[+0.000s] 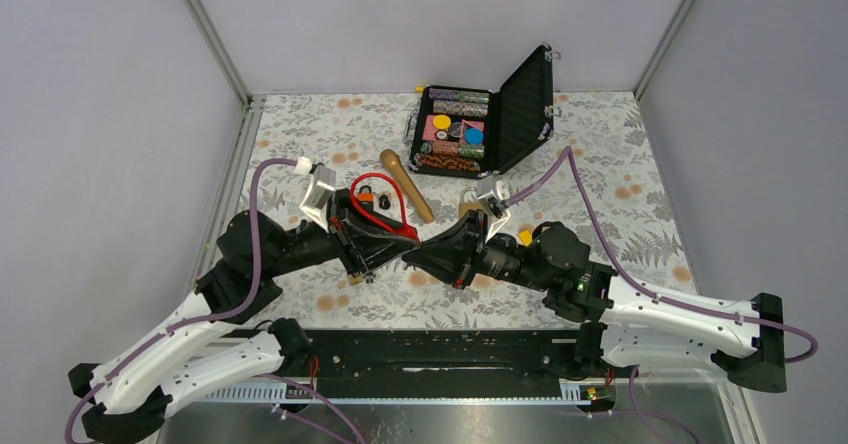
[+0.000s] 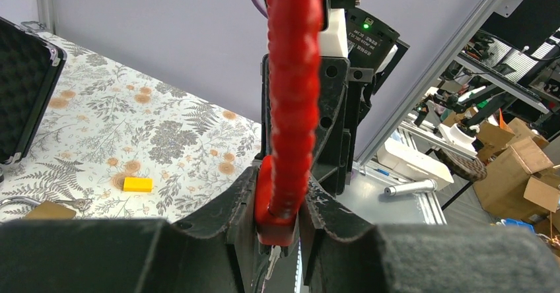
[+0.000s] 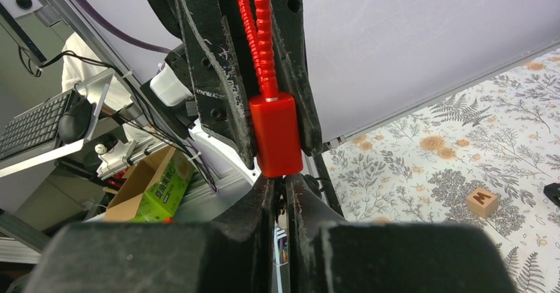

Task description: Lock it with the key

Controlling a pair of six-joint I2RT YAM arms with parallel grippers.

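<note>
The red lock (image 3: 276,134) has a solid red body and a long ribbed cable loop (image 1: 378,180). My left gripper (image 1: 413,241) is shut on that body, one finger on each side. A silver key (image 2: 274,256) shows just under the body in the left wrist view. Directly below the lock, the tips of my right gripper are closed together on the key, whose grip is mostly hidden between them. Both grippers meet above the table's middle. How deep the key sits in the lock cannot be seen.
Behind the arms, an open black case (image 1: 508,114) holds rolls and discs. A wooden microphone-like stick (image 1: 408,186), a brass padlock (image 2: 49,210), a yellow block (image 2: 137,184) and a letter block (image 3: 483,202) lie on the table. Its right side has free room.
</note>
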